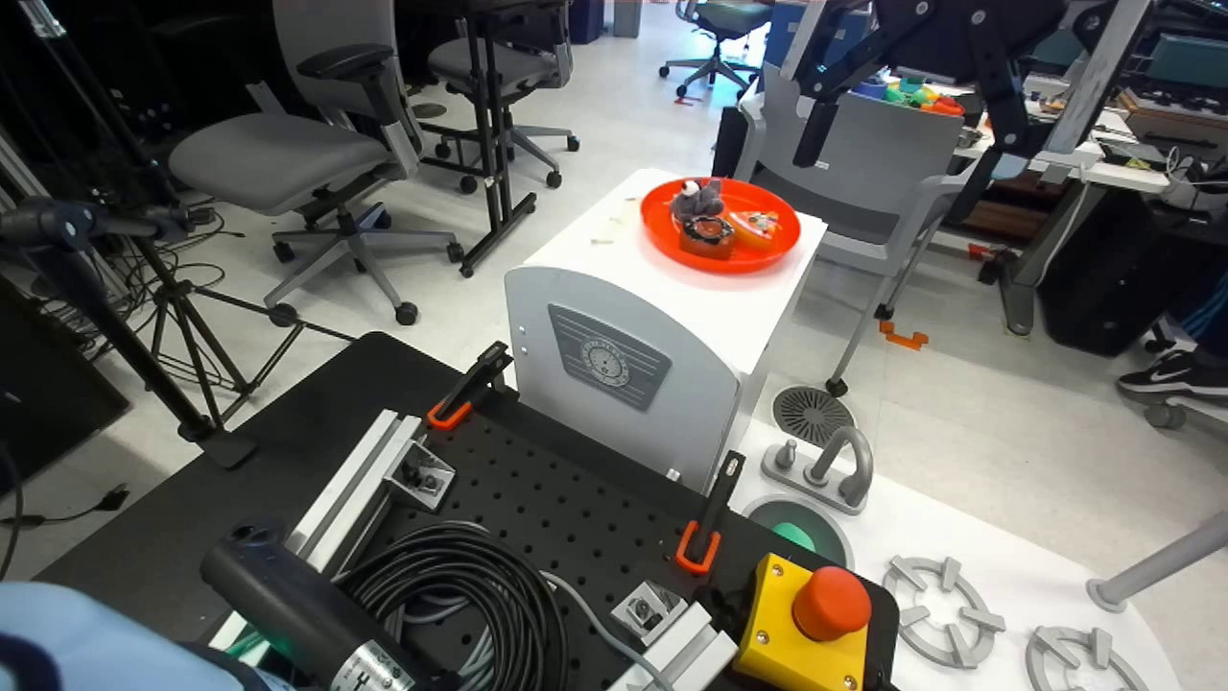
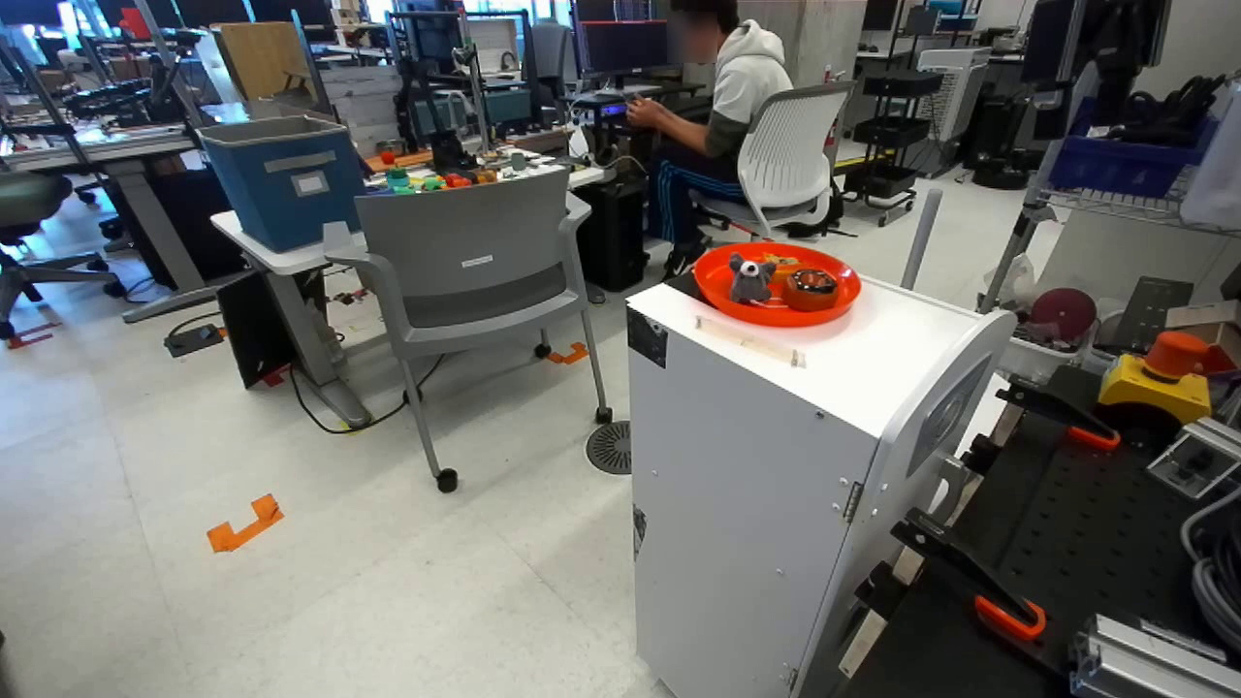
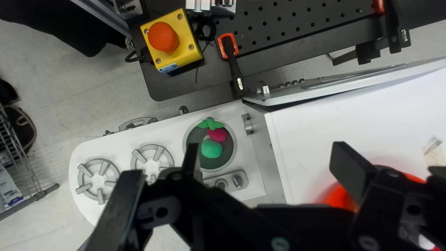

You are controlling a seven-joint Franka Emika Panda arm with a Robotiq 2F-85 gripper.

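My gripper point(image 1: 885, 190) stands open in exterior view 1, high at the right, its two fingers wide apart with nothing between them. The wrist view shows the dark gripper from above, fingers spread. A red-orange plate point(image 2: 727, 301) rests on the white cabinet top, carrying a grey plush mouse point(image 2: 751, 279), a brown-orange ring-shaped piece point(image 2: 811, 290) and an orange-and-white piece point(image 1: 756, 226). Inside the grey toy sink point(image 3: 192, 139) lie a light green rounded thing point(image 3: 211, 148) and a magenta one with green leaves point(image 3: 217, 134). The gripper partly hides the plate in the wrist view.
Beside the sink are a grey faucet point(image 1: 852, 466) and two toy burners point(image 1: 944, 610). The black pegboard table holds a yellow box with a red button point(image 1: 831, 605), clamps point(image 1: 702, 541) and coiled cables point(image 1: 460, 587). A grey chair point(image 2: 477, 268) stands near the cabinet.
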